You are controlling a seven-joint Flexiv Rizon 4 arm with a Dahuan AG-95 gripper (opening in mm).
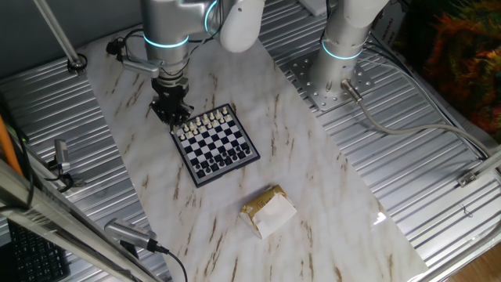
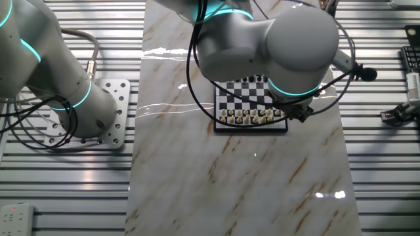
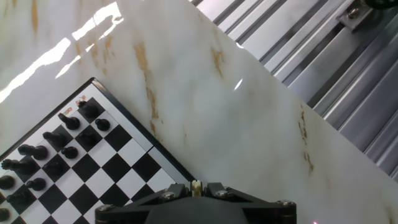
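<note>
A small chessboard (image 1: 213,146) with a dark frame lies on the marble table, cream pieces (image 1: 205,121) along one side and black pieces (image 1: 223,163) along the opposite side. My gripper points down at the board's corner by the cream row. Its fingers look shut on a small cream chess piece (image 3: 196,190), of which only the top shows between the tips. The wrist view has the black pieces (image 3: 55,139) at left and the board's edge running close to my fingertips. In exterior view 2 the arm hides part of the board (image 2: 251,129).
A gold and white packet (image 1: 268,211) rests on the table beyond the black side of the board. Bare marble (image 2: 197,190) surrounds the board. Slatted metal (image 1: 415,188) borders the table, and a camera-like device (image 1: 135,235) stands at the left edge.
</note>
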